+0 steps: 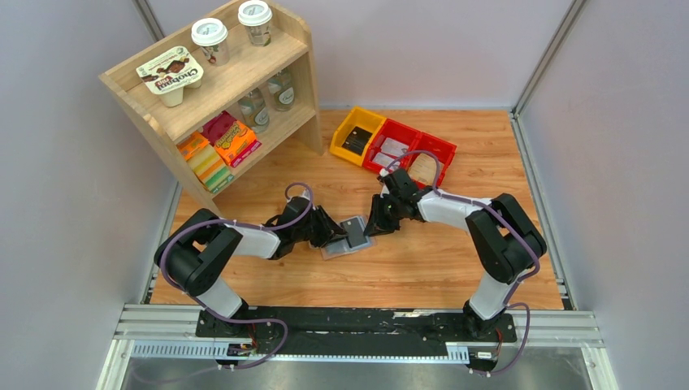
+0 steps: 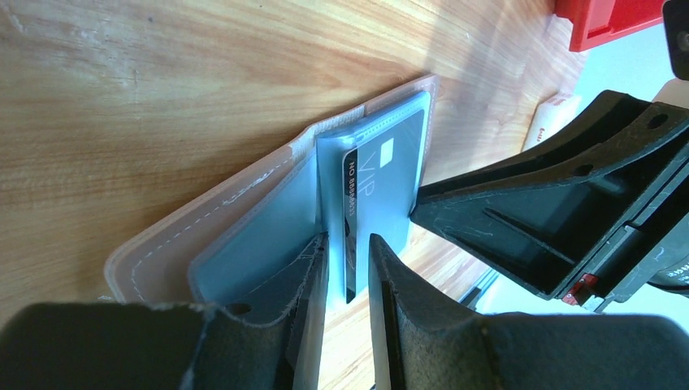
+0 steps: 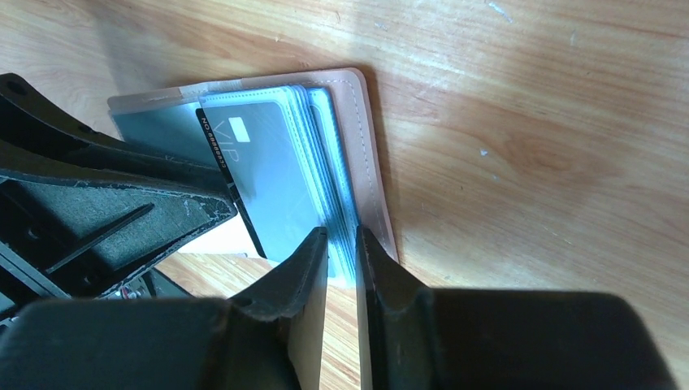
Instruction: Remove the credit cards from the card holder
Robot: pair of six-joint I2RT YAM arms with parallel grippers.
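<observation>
An open card holder (image 1: 336,250) lies on the wooden table between both grippers, pink-edged (image 3: 366,146) with blue plastic sleeves. A card marked VIP, with a dark strip, shows in a sleeve (image 2: 382,179). My left gripper has its fingertips narrowly apart at the sleeve and card edge; whether anything is between them is unclear. My right gripper has its fingertips close together at the stacked sleeves' edge, a slight gap showing; contact is hard to tell.
A wooden shelf (image 1: 219,81) with cups, bottles and boxes stands at the back left. Yellow and red bins (image 1: 357,114) sit behind the grippers. Bare table (image 1: 366,280) lies in front of the holder.
</observation>
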